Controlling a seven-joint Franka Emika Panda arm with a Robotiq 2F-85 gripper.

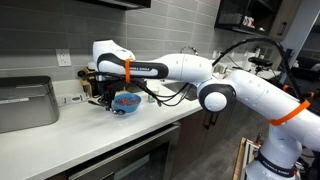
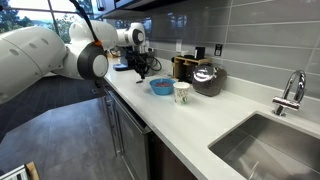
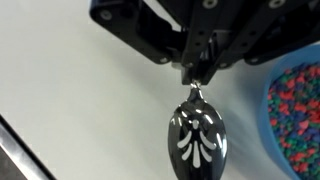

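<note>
A shiny slotted spoon (image 3: pixel 197 143) hangs from my gripper, which is shut on its handle. The spoon's bowl points away from the fingers, and pale countertop shows behind it in the wrist view. Beside it, at the right edge, is a blue bowl (image 3: pixel 268 125) holding many small red, green, blue and purple pieces. In exterior view 1 the spoon (image 1: pixel 119 112) shows in front of the blue bowl (image 1: pixel 136 108). The bowl (image 2: pixel 161 90) stands on the counter in exterior view 2, to the right of the gripper.
A white cup (image 2: pixel 182 93) and a dark metal container (image 2: pixel 207 80) stand past the bowl, with the sink (image 2: pixel 262 150) farther along. A bread box (image 1: pixel 27 105) sits at the counter's left. The front counter (image 1: pixel 70 140) is clear.
</note>
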